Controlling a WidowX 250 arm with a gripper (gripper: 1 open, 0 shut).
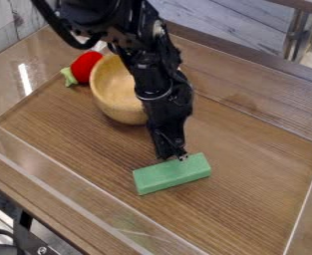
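Observation:
A green rectangular block (171,175) lies at an angle on the wooden table in the lower middle. My black gripper (171,153) points down just behind the block's upper edge, shut, with nothing visible between its fingers. The arm reaches in from the top and partly hides a tan bowl (115,94).
A red object (84,66) lies left of the bowl, with a small pale green piece at its left end. The right and lower left parts of the table (251,149) are clear. The table's edges show at the left and upper right.

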